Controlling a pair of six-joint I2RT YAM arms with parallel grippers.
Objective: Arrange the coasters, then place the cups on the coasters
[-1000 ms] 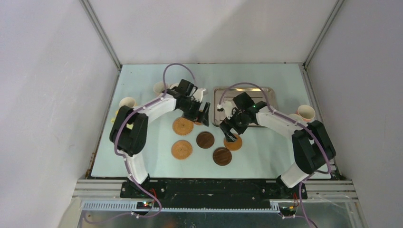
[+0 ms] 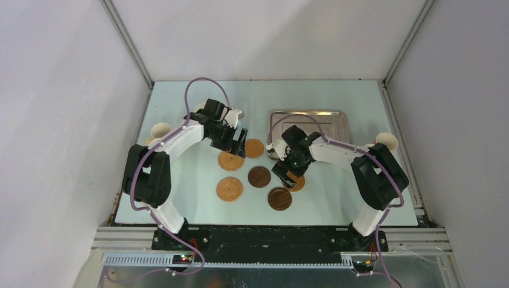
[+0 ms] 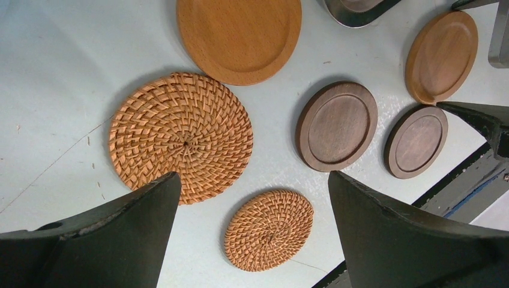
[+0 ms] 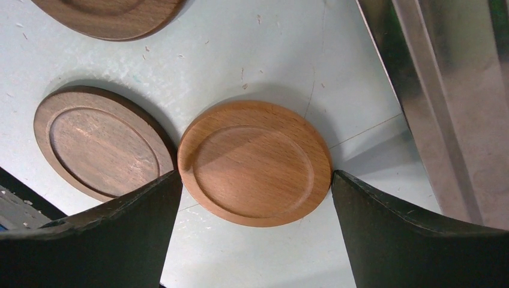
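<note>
My right gripper stands open over a light wooden coaster, one fingertip at each side of its rim. That coaster seems to touch a dark coaster on its left. My left gripper is open above the table, nothing between its fingers; below it lie two woven coasters of about the same size and another dark coaster. A second light coaster lies beside the farther woven one. White cups stand at the left edge and right edge of the table.
A metal tray lies at the back right, its wall close to the right gripper. Another cup behind the left arm is mostly hidden. The front corners of the table are clear.
The left gripper has moved left and away from the tray. My right gripper has moved left and forward over the light coaster. This coaster and the neighbouring dark one seem slightly shifted.
</note>
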